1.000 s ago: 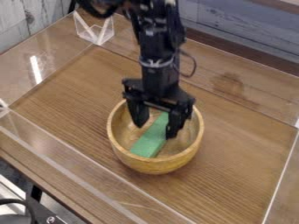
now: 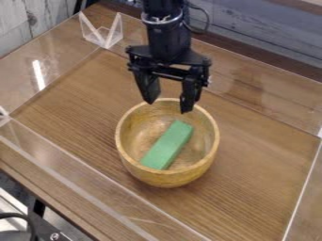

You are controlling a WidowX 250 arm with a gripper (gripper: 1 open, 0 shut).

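Note:
A round yellow bowl (image 2: 131,141) sits on the wooden table, with a green oblong block (image 2: 168,144) lying inside it, tilted diagonally. My black gripper (image 2: 169,94) hangs above and just behind the bowl's back rim, open, its two fingers spread wide with nothing seen between them.
A clear plastic object (image 2: 101,31) stands at the back left, and another clear piece (image 2: 4,120) at the left edge. A dark cable lies at the bottom left corner. The table (image 2: 258,169) is bare to the right and left of the bowl.
My gripper has moved up and back, away from over the bowl, uncovering more of the green block, which remains inside the bowl.

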